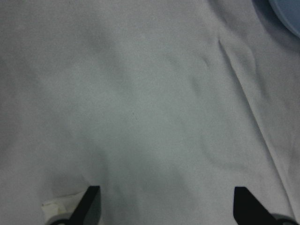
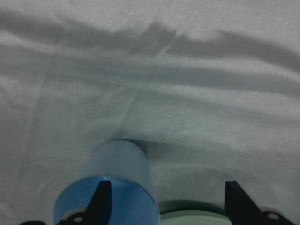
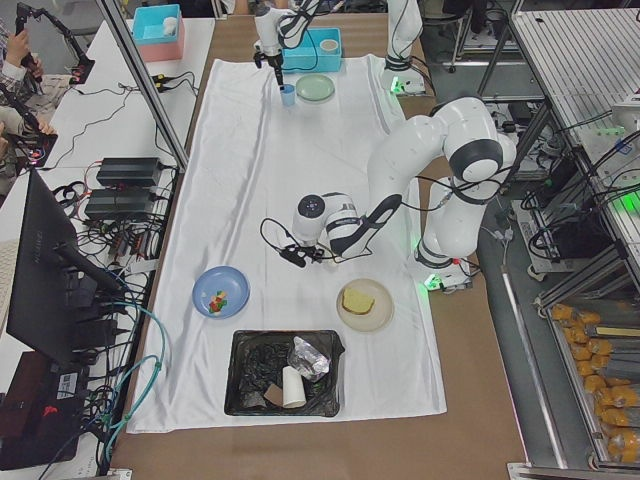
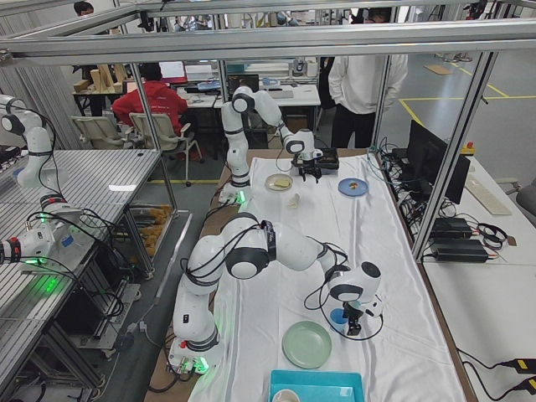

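My left gripper (image 3: 306, 256) hangs open over the cloth, above a crumpled pale object (image 4: 293, 202), whose edge shows beside a finger in the left wrist view. The blue plate (image 3: 220, 293) with small colored pieces lies to its side. My right gripper (image 4: 353, 322) stands open just above the blue cup (image 2: 126, 161), one finger over its opening; the cup is upright beside the green plate (image 4: 306, 333).
A beige plate (image 3: 368, 315) holds a yellow item. A black lined bin (image 3: 258, 398) contains white, silver and brown waste. A turquoise tub (image 4: 335, 380) with a cup sits beyond the green plate. The cloth's middle is mostly clear.
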